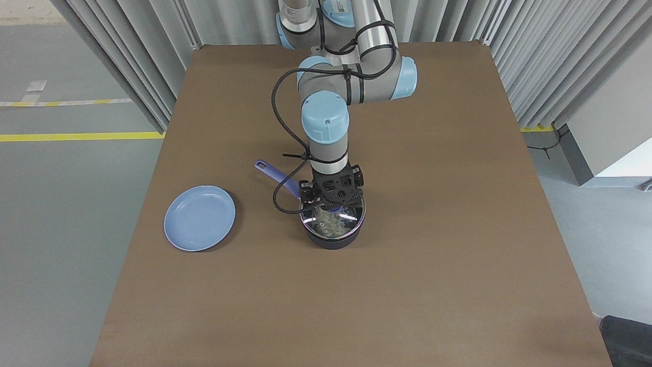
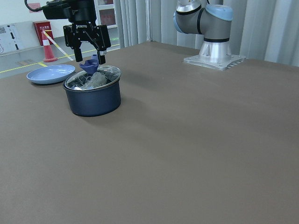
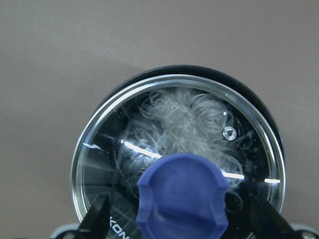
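Observation:
A dark pot (image 2: 93,102) with a glass lid (image 3: 109,149) stands mid-table, white stringy contents showing through the glass. The lid carries a blue knob (image 3: 182,196) (image 2: 88,66). My black gripper (image 2: 88,54) is open just above it, its fingers on either side of the knob and apparently apart from it. In the front view the gripper hides much of the knob, and a blue handle (image 1: 275,175) extends behind the pot to the left.
A light blue plate (image 1: 199,217) lies left of the pot. The brown table (image 1: 440,257) is otherwise clear, with curtains along the back beside my arm's base.

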